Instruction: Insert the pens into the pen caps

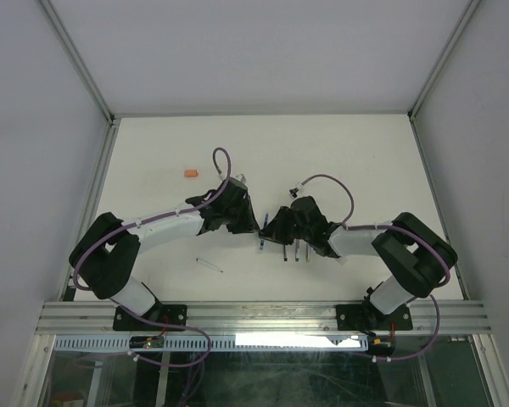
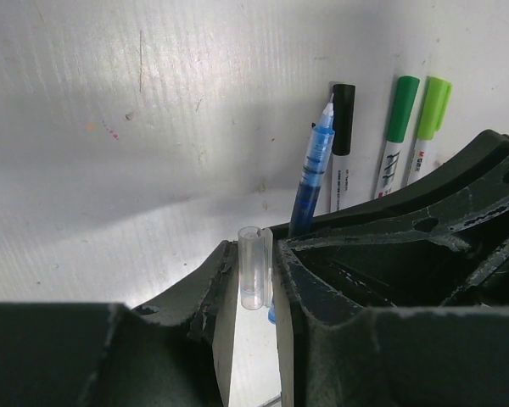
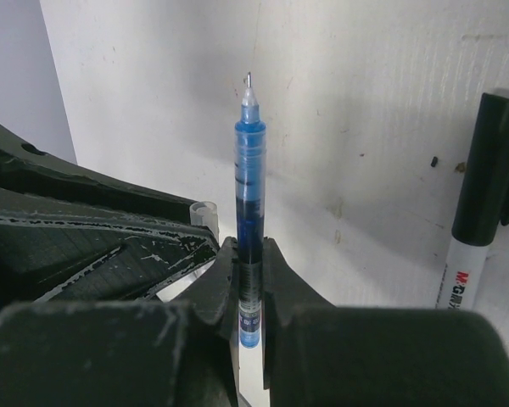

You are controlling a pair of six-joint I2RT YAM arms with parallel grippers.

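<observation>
A blue pen is clamped in my right gripper, its metal tip bare and pointing to the top of the right wrist view. In the left wrist view the same pen passes close beside the cap. My left gripper is shut on a small clear pen cap, its round end turned toward the camera. Cap and pen are side by side, the cap not over the tip. From above, the left gripper and right gripper nearly meet over the table.
Black, dark green and light green markers lie right of the pen. A thin clear stick lies at front left, an orange block at back left. The back of the table is otherwise clear.
</observation>
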